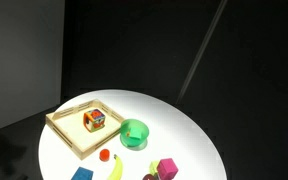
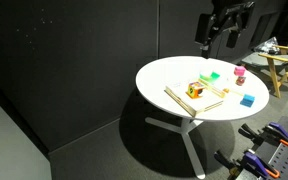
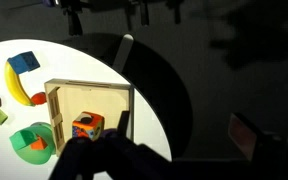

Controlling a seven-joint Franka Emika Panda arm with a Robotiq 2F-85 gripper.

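My gripper point(image 2: 219, 47) hangs high over the table, its two fingers spread apart and nothing seen between them. In the wrist view the dark fingers point(image 3: 77, 158) stand far apart along the lower edge. A shallow wooden tray point(image 1: 64, 138) lies on the round white table, with a colourful block toy point(image 1: 94, 120) inside it. Next to the tray sits a green bowl point(image 1: 134, 145) holding a green cube point(image 3: 22, 138) and something orange point(image 3: 38, 143).
Around them lie a yellow banana point(image 1: 116, 168), a blue block point(image 1: 82, 174), a small red piece point(image 1: 104, 155), a pink cube point(image 1: 167, 169), and a yellow-green block. The round table point(image 2: 154, 75) has bare room along its edge. A chair point(image 2: 276, 65) stands behind.
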